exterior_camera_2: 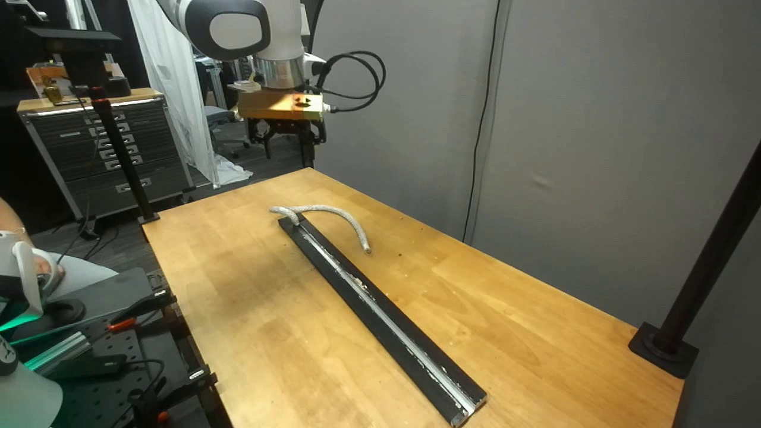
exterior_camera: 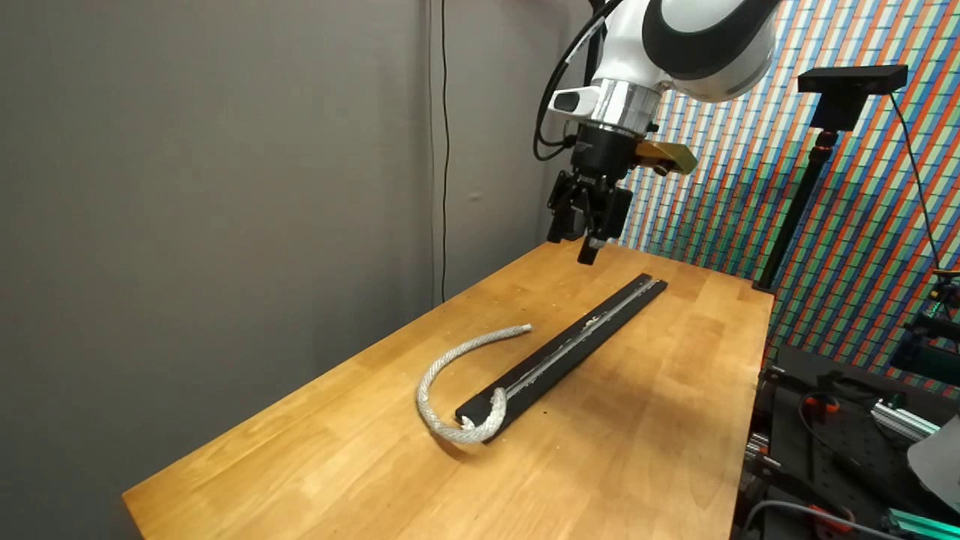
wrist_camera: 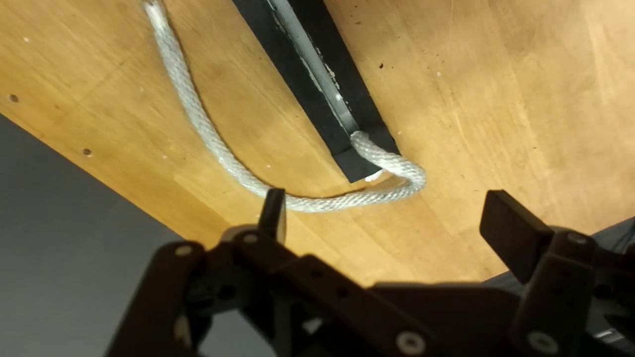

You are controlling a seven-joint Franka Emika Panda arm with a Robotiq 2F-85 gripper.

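Observation:
A grey braided rope [exterior_camera: 432,378] lies curved on the wooden table, one end resting on the near end of a long black bar [exterior_camera: 576,343] with a pale groove along its middle. In the wrist view the rope [wrist_camera: 208,134] bends round past the bar's end, and its other end lies loose on the wood. My gripper [exterior_camera: 580,250] hangs in the air near the table's far end, apart from both. Its two fingers stand wide apart in the wrist view, the gripper open with nothing held between them.
A grey wall runs along one long side of the table [exterior_camera_2: 235,314]. Black camera posts stand at its corners, one post [exterior_camera_2: 678,285] on the right in exterior view 2. A cart with tools [exterior_camera: 837,432] is beside the table. The wood around the bar is clear except for the rope and small specks.

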